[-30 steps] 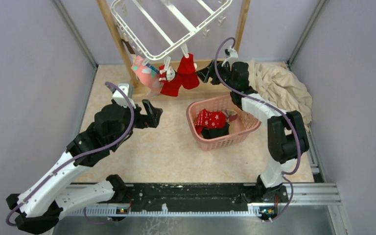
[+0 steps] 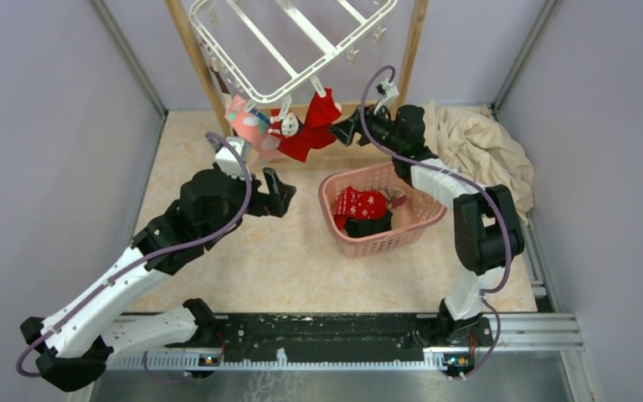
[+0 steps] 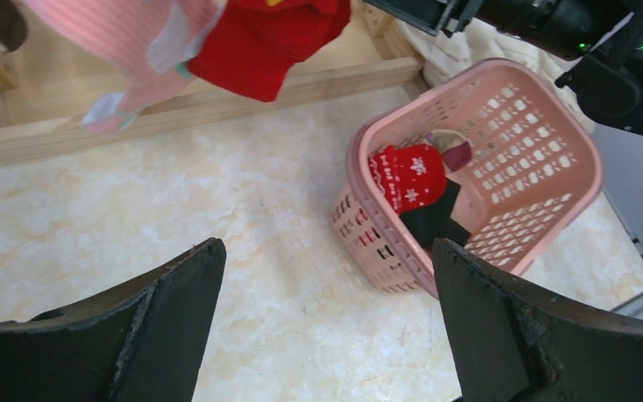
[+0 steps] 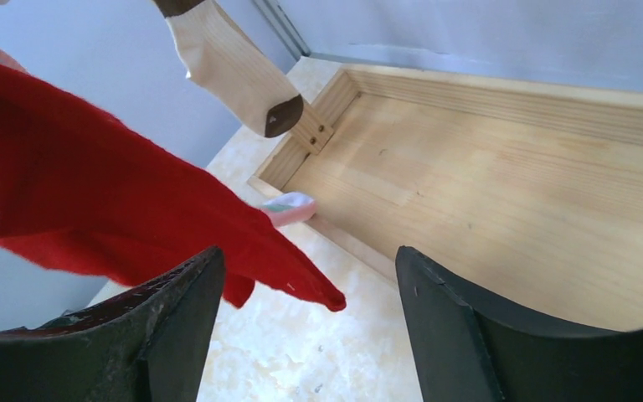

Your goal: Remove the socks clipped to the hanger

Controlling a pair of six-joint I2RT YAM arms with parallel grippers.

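Observation:
Under the white hanger [image 2: 328, 52], clips hold a red sock [image 2: 308, 138] and a sock with a white character face [image 2: 285, 126]. Farther left hangs a pink patterned sock [image 2: 249, 134]; a beige sock with dark brown ends [image 4: 234, 71] hangs beyond in the right wrist view. My right gripper [image 2: 347, 134] is just right of the red sock, open. In its own view the red cloth passes behind the left finger [image 4: 186, 310] and its tip shows in the gap, not gripped. My left gripper [image 2: 282, 191] stands open and empty, below and in front of the socks.
A pink basket [image 2: 326, 206] stands right of centre, holding a red patterned sock [image 2: 358, 202], a black one [image 2: 368, 224] and others. Beige cloth [image 2: 477, 146] lies at the back right. The tabletop [image 2: 276, 260] left of the basket is clear.
The red sock hung straight, and now slants out to the right. The right gripper shifted slightly left. My left gripper has moved a little to the right.

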